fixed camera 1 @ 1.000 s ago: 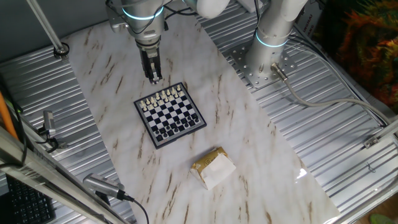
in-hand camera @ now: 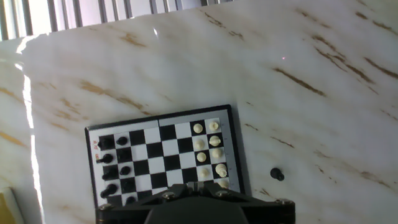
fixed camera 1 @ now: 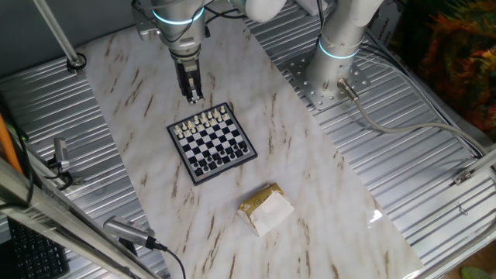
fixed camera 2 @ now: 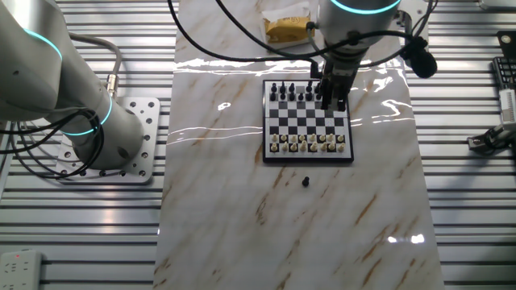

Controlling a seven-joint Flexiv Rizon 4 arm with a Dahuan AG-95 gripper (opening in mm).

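A chessboard (fixed camera 1: pixel 211 143) with a dark frame lies on the marble-patterned table, white pieces (fixed camera 2: pixel 306 143) along one side and black pieces (fixed camera 2: pixel 294 91) along the opposite side. One black chess piece (fixed camera 2: pixel 305 182) is off the board, on the table beyond the white side; the wrist view also has this loose piece (in-hand camera: pixel 277 174), right of the board. It cannot be made out in exterior view 1. Above the table near the board's white side hangs my gripper (fixed camera 1: pixel 193 100), pointing down. Its dark fingers (in-hand camera: pixel 193 188) cover the board's lower part in the wrist view; their gap is unclear.
A gold-and-white packet (fixed camera 1: pixel 266 209) sits on the table past the black side. The second exterior view has cables (fixed camera 2: pixel 242 58) hanging across it. Around the loose piece the marble table (fixed camera 2: pixel 242 234) is largely bare.
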